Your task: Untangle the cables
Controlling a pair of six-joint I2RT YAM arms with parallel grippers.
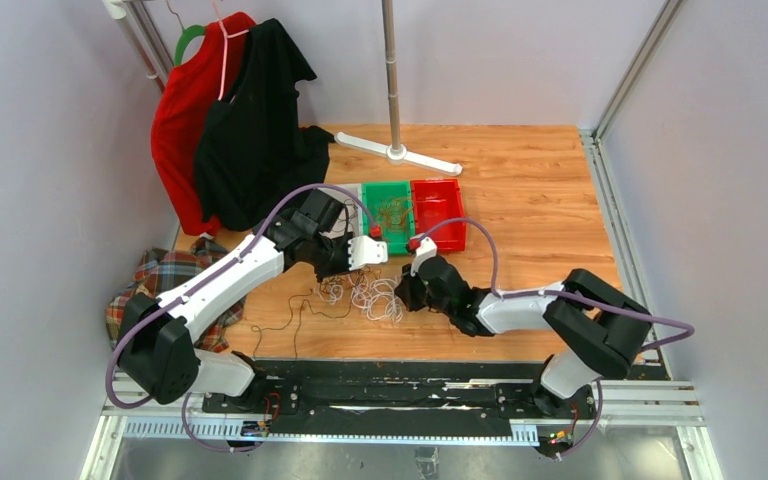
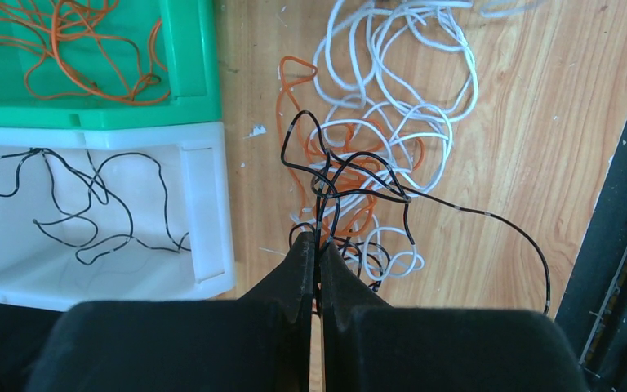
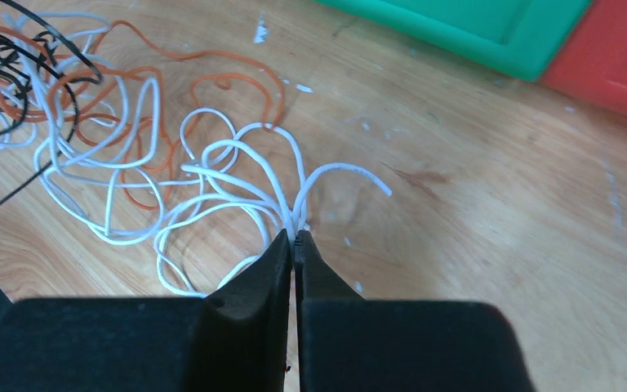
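A tangle of white, orange and black cables lies on the wooden table. My left gripper is shut on a bunch of the black cable (image 2: 498, 219), whose loops stand up past the fingertips. Beneath those loops the orange cable (image 2: 294, 61) winds through the white cable (image 2: 465, 61). On the tangle's right side, my right gripper is shut on strands of the white cable (image 3: 245, 155); one loose white end sticks out beside its tips. In the right wrist view the orange cable (image 3: 188, 55) still loops through the white one.
Behind the tangle stand a white bin (image 2: 208, 212) with black cable in it, a green bin (image 1: 372, 190) with orange cable, and an empty-looking red bin (image 1: 450, 205). Bare table lies to the right. A plaid cloth (image 1: 222, 320) is at the left.
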